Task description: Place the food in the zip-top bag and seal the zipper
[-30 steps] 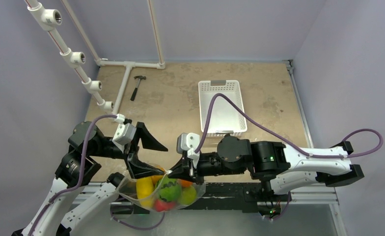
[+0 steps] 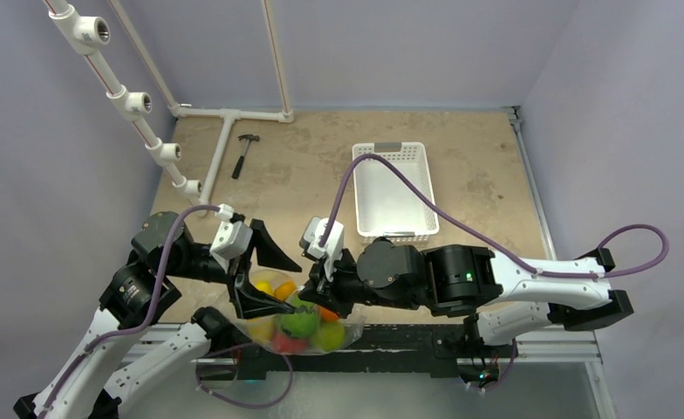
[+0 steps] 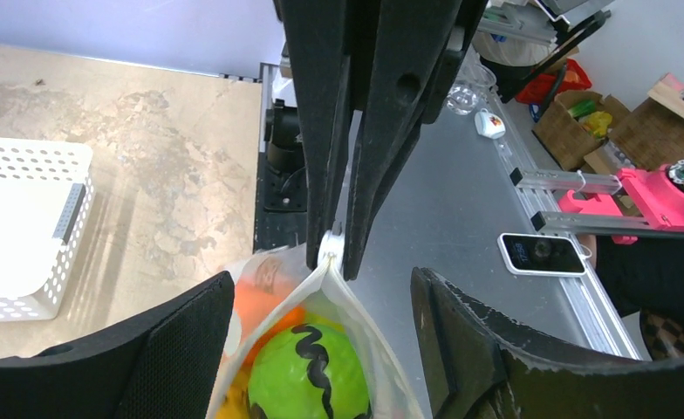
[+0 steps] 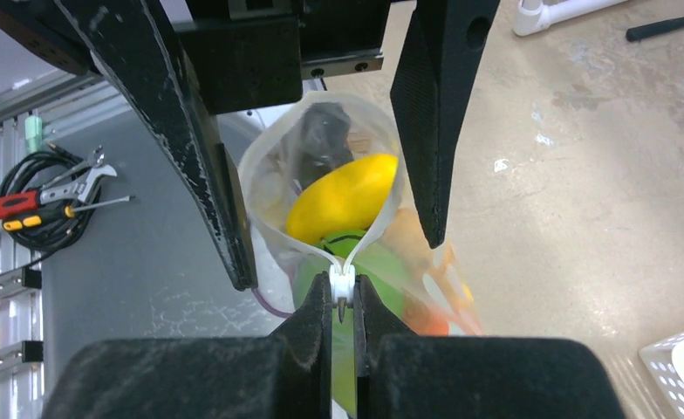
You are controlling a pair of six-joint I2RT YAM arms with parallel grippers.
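Observation:
A clear zip top bag (image 2: 352,333) full of colourful food hangs at the table's front edge. My right gripper is shut on the white zipper slider (image 4: 342,281) at the bag's mouth. In the right wrist view, the mouth gapes on the far side of the slider, showing a yellow food piece (image 4: 345,199). A green piece with a dark wavy stripe (image 3: 308,374) sits inside below the slider. My left gripper (image 2: 296,289) stands wide open, its fingers (image 3: 194,319) on either side of the slider and bag top, holding nothing.
An empty white basket (image 2: 429,188) stands behind the arms on the table. A hammer (image 2: 242,157) lies at the back left beside white pipes (image 2: 221,150). The tabletop between them is clear.
My right gripper has shifted left and slightly up, towards the left gripper. The bag's mouth edge looks less spread, and the food has shifted. The left arm moved slightly right.

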